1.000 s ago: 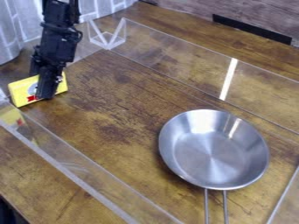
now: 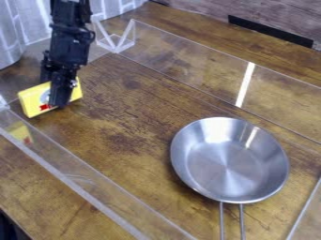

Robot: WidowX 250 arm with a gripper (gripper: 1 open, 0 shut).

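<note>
My black gripper (image 2: 56, 92) reaches down from the upper left onto a yellow object (image 2: 36, 101) with white and red markings, which lies low on the wooden table (image 2: 138, 103) at the left. The gripper is shut on it, its fingertips partly hiding it.
A steel pan (image 2: 230, 159) with its handle toward the front stands at the right. Clear transparent walls run along the back, left and right. The middle of the table is bare wood.
The gripper and the yellow object have shifted a little to the right. The pan has stayed in place.
</note>
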